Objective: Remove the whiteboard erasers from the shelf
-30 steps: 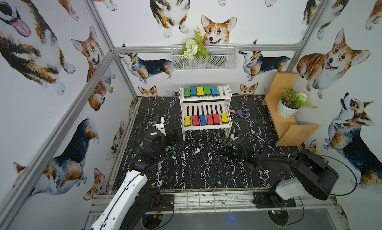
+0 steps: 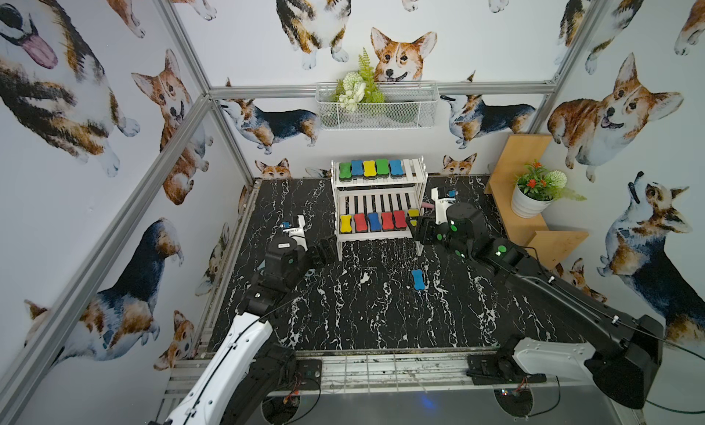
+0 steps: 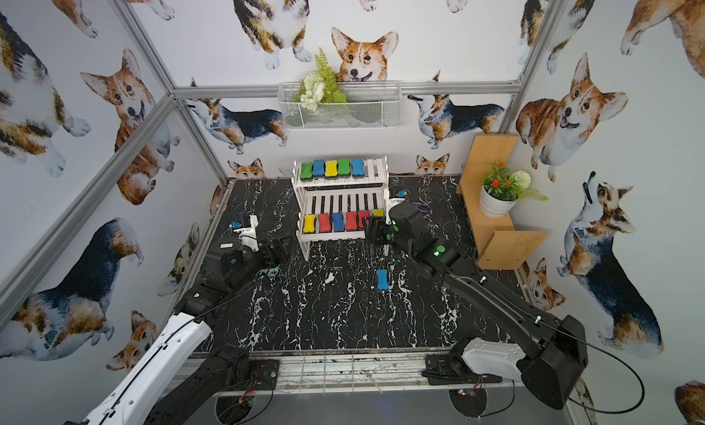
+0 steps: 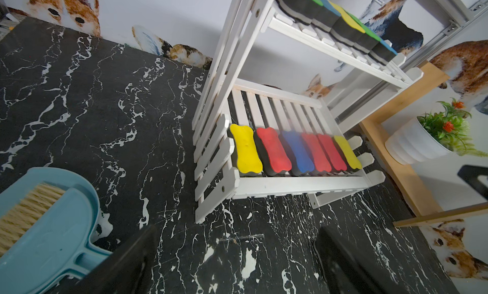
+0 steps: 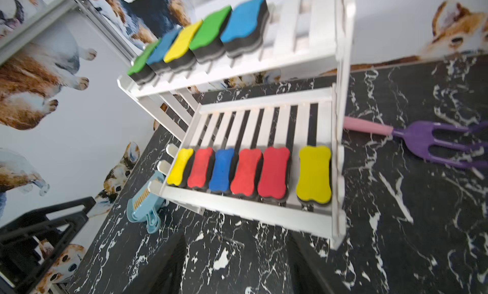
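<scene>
A white two-tier shelf [image 2: 378,235] stands at the back of the table. On its upper tier are several erasers: green, blue, yellow, green and a blue one [image 5: 244,22] nearest the right. The lower tier carries a yellow eraser [image 4: 246,149] at the left, red and blue ones, and a yellow eraser [image 5: 314,173] at the right end. A single blue eraser [image 2: 418,279] lies on the table in front. My right gripper is apart from the shelf's front right corner, its fingers spread and empty. My left gripper stands open and empty, left of the shelf.
A light blue dustpan with brush [image 4: 45,217] lies left of the shelf. To the right are a purple fork [image 5: 437,139] and a wooden stand [image 2: 539,234] with a potted plant [image 2: 530,203]. Front table middle is mostly clear.
My right arm has risen and moved back toward the shelf's right side, uncovering the blue eraser on the table. The left arm looks still. The erasers on the shelf have not moved.
</scene>
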